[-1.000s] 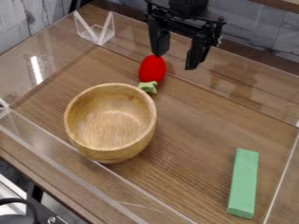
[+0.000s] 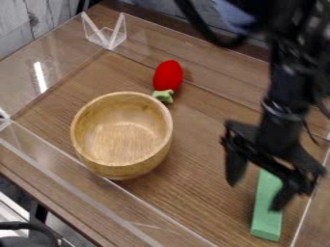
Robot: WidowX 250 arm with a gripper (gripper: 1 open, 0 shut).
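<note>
My gripper (image 2: pixel 264 166), black and blurred by motion, is low on the right of the camera view, over and beside a long green block (image 2: pixel 268 220) that lies on the wooden table (image 2: pixel 180 207). Its fingers are open, though their tips are smeared. The blur hides part of the block's upper end.
A wooden bowl (image 2: pixel 123 133) sits left of centre. A red object (image 2: pixel 169 73) with a small green piece (image 2: pixel 162 96) lies above it. A clear wire-like holder (image 2: pixel 106 34) stands at the top left. The table's middle is free.
My arm has swept from the top of the view down and to the right, from near the red object to the green block. The objects on the table appear unmoved.
</note>
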